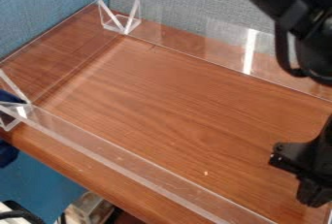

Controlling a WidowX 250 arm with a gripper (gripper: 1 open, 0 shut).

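My black gripper (pixel 309 184) is low at the right edge of the camera view, over the right front part of a bare wooden table (pixel 169 102), partly cut off by the frame. Its fingertips point down and look shut, with nothing visible between them. The dark arm reaches down from the top right.
Clear plastic walls with white corner brackets (pixel 119 19) border the table at back and front. A dark blue object (pixel 7 150) is at the left edge, and some unclear items lie below the front left. The middle of the table is clear.
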